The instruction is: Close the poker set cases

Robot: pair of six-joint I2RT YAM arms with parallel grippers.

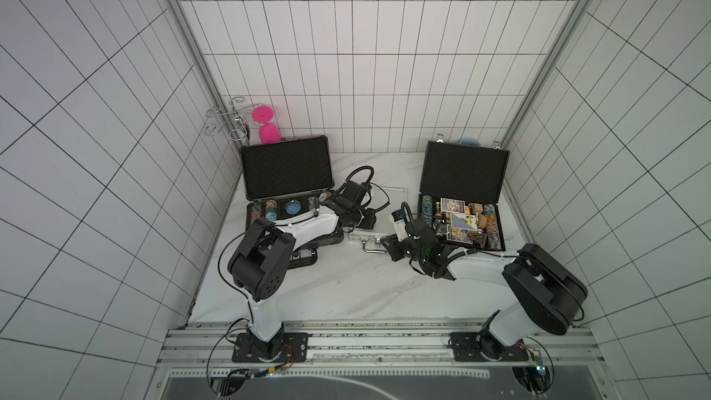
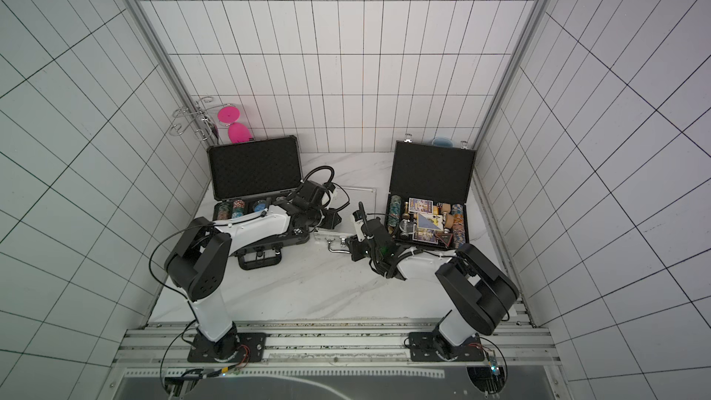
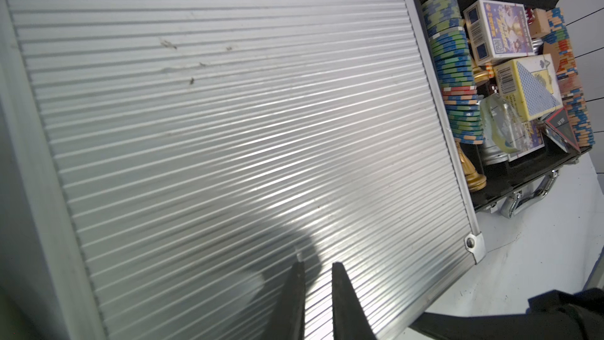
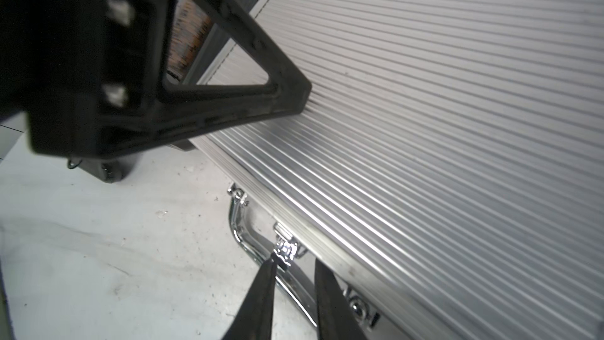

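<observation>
Between two open cases lies a silver ribbed case (image 3: 239,126) with its lid down flat. The left case (image 1: 287,166) and the right case (image 1: 466,170) have their black-lined lids raised, with chips inside both. My left gripper is over the silver lid near its front, fingers nearly together and nothing seen held. In the right wrist view its black finger (image 4: 286,94) is over that lid; contact is unclear. At the front edge my right gripper is nearly closed, near the chrome handle (image 4: 242,229) and a latch (image 4: 287,250); no grip on either is visible.
Card boxes (image 1: 460,220) and chips fill the right case. A curly metal stand with pink discs (image 1: 263,114) stands behind the left case. White table (image 1: 355,289) is clear in front of the cases, between the arms.
</observation>
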